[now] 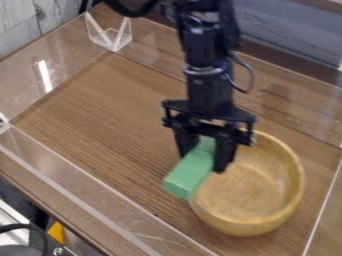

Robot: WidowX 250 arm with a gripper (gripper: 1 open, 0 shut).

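The black robot arm (201,75) reaches down from the top, its gripper (203,140) shut on a green object (191,174). The object, blurred, hangs tilted at the left rim of a round wooden bowl (266,205), partly outside it. The fingertips are too blurred to make out clearly.
A clear plastic stand is at the back left. The wooden table (80,120) is clear to the left of the bowl. A dark object with yellow parts lies at the lower left corner, beyond the table's edge.
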